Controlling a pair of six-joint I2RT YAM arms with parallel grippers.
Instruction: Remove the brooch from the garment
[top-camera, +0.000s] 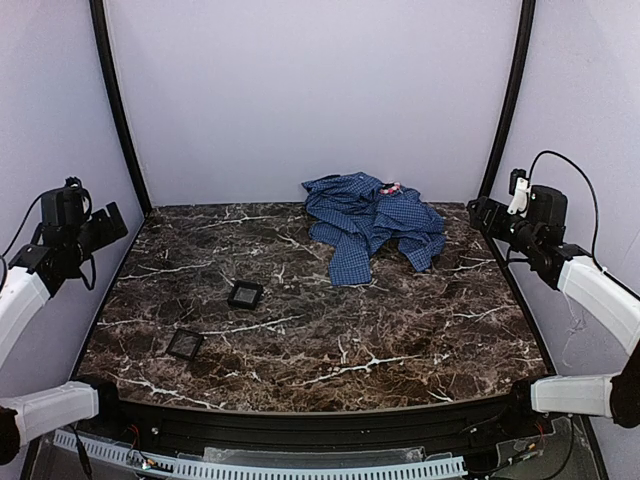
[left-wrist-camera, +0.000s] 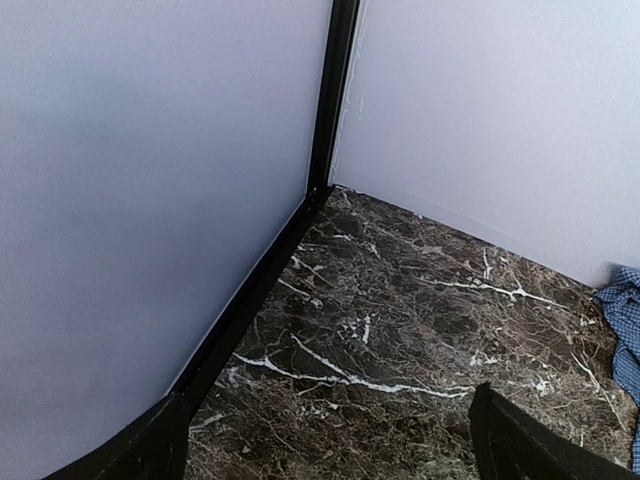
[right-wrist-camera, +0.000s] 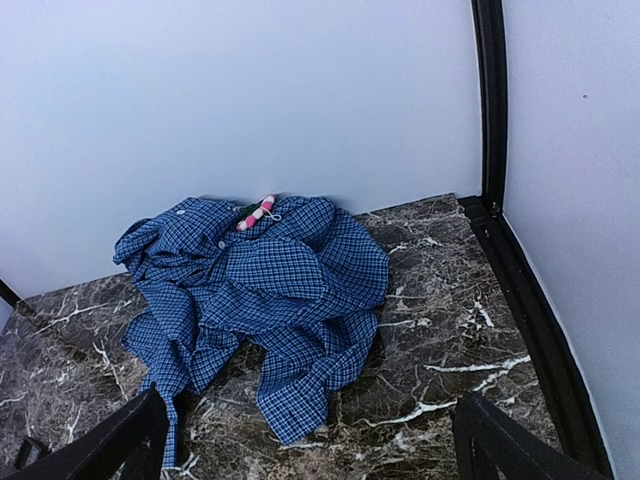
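Note:
A crumpled blue checked garment (top-camera: 370, 230) lies at the back right of the table, also seen whole in the right wrist view (right-wrist-camera: 250, 290). A pink and white brooch (right-wrist-camera: 255, 215) sits near its top back edge, small in the top view (top-camera: 389, 188). My left gripper (top-camera: 100, 227) hangs open at the left side, away from the garment; only the garment's edge shows in its wrist view. My right gripper (top-camera: 485, 218) hangs open at the right, beside the garment, with nothing between its fingers.
Two small black square frames, one (top-camera: 245, 294) near the middle left and one (top-camera: 185, 343) at the front left, lie on the dark marble table (top-camera: 420, 350). Pale walls edge the back and sides. The front middle and left back are clear.

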